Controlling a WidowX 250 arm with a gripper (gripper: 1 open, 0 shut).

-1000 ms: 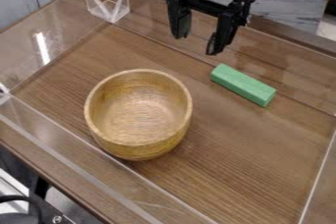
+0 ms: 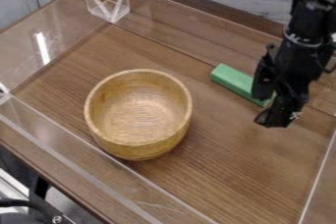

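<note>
My gripper (image 2: 272, 105), black, hangs at the right of the view over a green block (image 2: 237, 83), with its lower tips at the block's right end. It looks open; whether it touches the block is hard to tell. A round, light wooden bowl (image 2: 138, 115) sits on the wooden table at the centre-left, apart from the block and gripper.
A small clear V-shaped plastic piece (image 2: 108, 4) stands at the back left. The wooden table (image 2: 197, 184) is clear in front and in the middle back. Its edge runs along the left.
My gripper has moved from the top centre down and to the right, to the green block. The bowl and block look to be in much the same places.
</note>
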